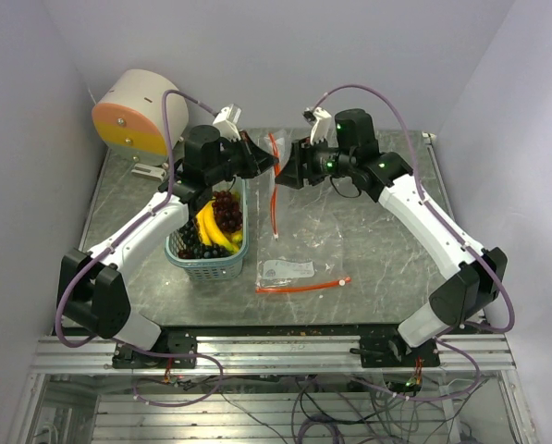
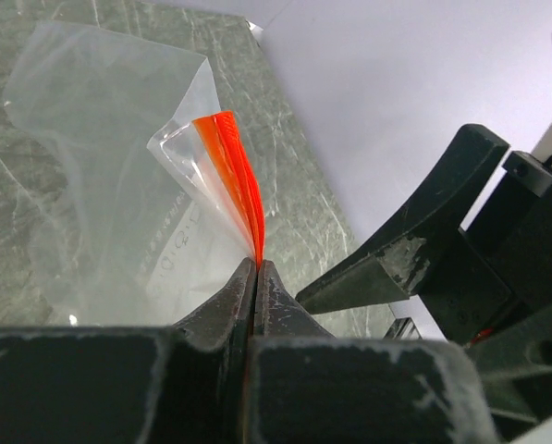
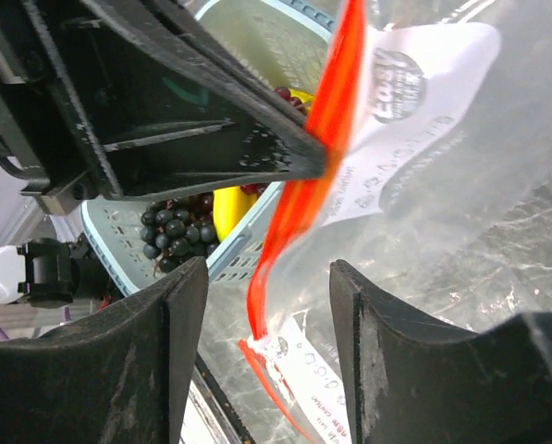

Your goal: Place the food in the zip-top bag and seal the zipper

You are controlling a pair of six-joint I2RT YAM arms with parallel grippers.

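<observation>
A clear zip top bag [image 1: 299, 240] hangs upright over the table, its red zipper strip [image 1: 274, 199] vertical at the top. My left gripper [image 1: 268, 157] is shut on the bag's edge at the zipper, with the red strip poking out between its fingertips in the left wrist view. My right gripper stands open, the lower part of the red strip between its spread fingers, close to the left gripper. A second red strip [image 1: 303, 287] lies flat near the table's front. A basket [image 1: 206, 268] holds bananas [image 1: 218, 233], red grapes [image 1: 227, 211] and dark grapes [image 3: 178, 231].
A white and yellow rounded object [image 1: 132, 111] stands at the back left. Walls [image 1: 516, 185] border the table on the sides and back. The grey table [image 1: 396, 250] is clear on the right.
</observation>
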